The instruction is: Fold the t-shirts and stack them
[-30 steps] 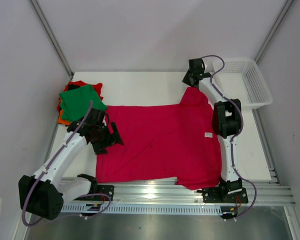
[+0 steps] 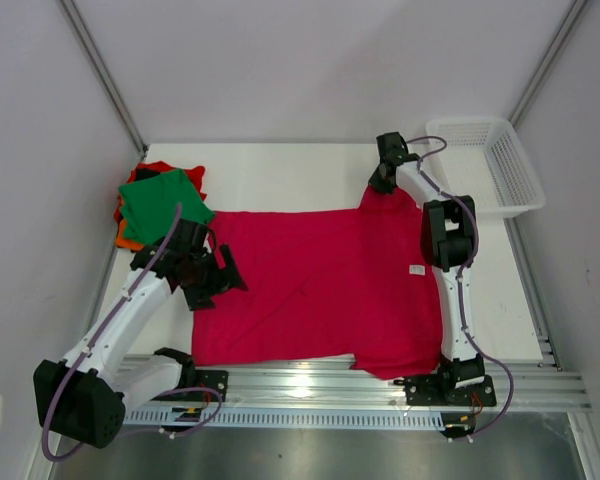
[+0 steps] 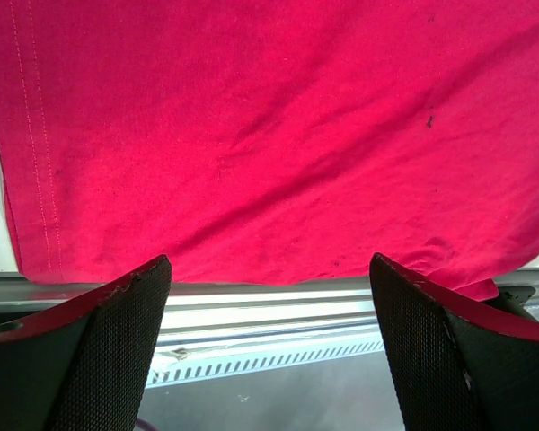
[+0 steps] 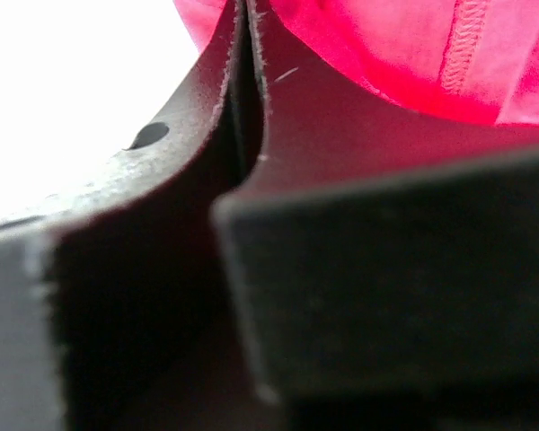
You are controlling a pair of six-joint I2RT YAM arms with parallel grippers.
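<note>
A red t-shirt (image 2: 310, 290) lies spread over the table, its near sleeve reaching past the front edge at the right. Above its left part my left gripper (image 2: 223, 296) hangs open; in the left wrist view flat red cloth (image 3: 269, 162) and the metal front rail show beyond its parted fingers (image 3: 117, 350). At the shirt's far right sleeve, my right gripper (image 2: 382, 184) is down with its fingers (image 4: 341, 117) shut together. Red cloth with a stitched seam (image 4: 465, 45) lies right beside them. Whether any cloth is pinched at the tips is cut off from view. Stacked shirts, green (image 2: 160, 205) on top, sit at the left.
A white basket (image 2: 525, 190) stands at the back right, close to the right arm. Bare white table (image 2: 280, 175) shows behind the shirt. A metal rail (image 2: 300, 380) runs along the front edge.
My right gripper has come down onto the far right sleeve since about a second ago, and its fingers now look closer together. The left arm and the shirt's body look almost unchanged.
</note>
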